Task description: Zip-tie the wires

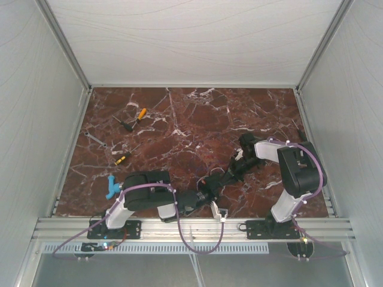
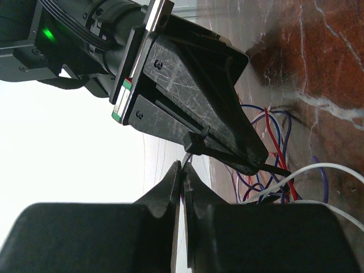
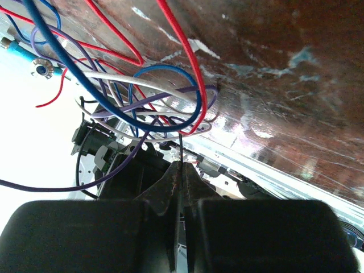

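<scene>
The loose bundle of red, blue, purple and white wires [image 3: 196, 116] lies at the table's front edge. A black zip tie [image 2: 194, 142] runs from its small square head toward the wires [image 2: 277, 133], its strap partly hidden by my right gripper's fingers. The left gripper is shut, a thin strand of the tie's tail coming from between its tips close to the head. In the right wrist view, the right gripper is shut on the dark strap [image 3: 181, 145], which rises edge-on to the wires. How tightly the loop sits cannot be told.
Screwdrivers [image 1: 141, 113] [image 1: 122, 158], a wrench [image 1: 96, 140] and a blue tool [image 1: 112, 187] lie on the left of the table. The back and middle of the marble table [image 1: 209, 119] are clear. Both grippers are close together at the front.
</scene>
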